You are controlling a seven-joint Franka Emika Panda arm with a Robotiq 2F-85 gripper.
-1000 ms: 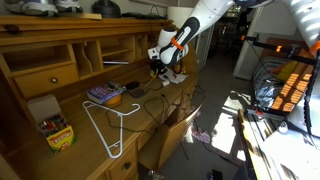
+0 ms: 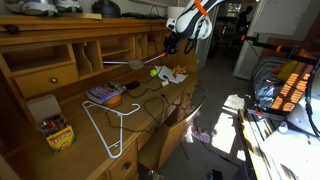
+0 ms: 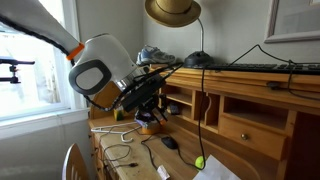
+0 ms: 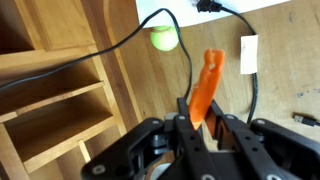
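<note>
An orange handle point(image 4: 207, 85) stands between the fingers of my gripper, which is shut on it in the wrist view. In exterior view 1 the gripper point(image 2: 172, 50) is raised over the far end of the desk. A grey, spoon-like head point(image 2: 136, 64) shows to its left, seemingly part of the same utensil. From exterior view 2, the gripper point(image 3: 150, 98) hangs above the desk, its grip hard to make out. A yellow-green ball point(image 4: 164, 38) lies on the desk below.
Cables run across the desktop point(image 2: 95, 90). A white hanger point(image 2: 108, 130), a box of crayons point(image 2: 58, 132) and a purple-and-orange item point(image 2: 104, 93) occupy its nearer part. Wooden cubbies point(image 2: 50, 80) line the back. White paper point(image 4: 190, 12) lies near the ball.
My arm has risen and moved right, away from the desktop. The grey spoon-like head now shows higher, in front of the cubbies, and the ball is more plainly visible.
</note>
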